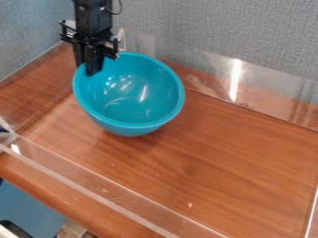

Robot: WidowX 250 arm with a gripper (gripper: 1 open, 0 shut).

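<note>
A teal plastic bowl (134, 98) sits at the upper left of the wooden surface, slightly tilted, its inside facing up toward the camera. My black gripper (92, 58) comes down from the top onto the bowl's back-left rim. Its fingers are at the rim, but whether they are closed on it is hard to make out.
Grey padded walls (236, 46) stand behind, with clear plastic strips along the surface's edges. The right and front of the wood are clear. A blue area and small objects lie beyond the front-left edge.
</note>
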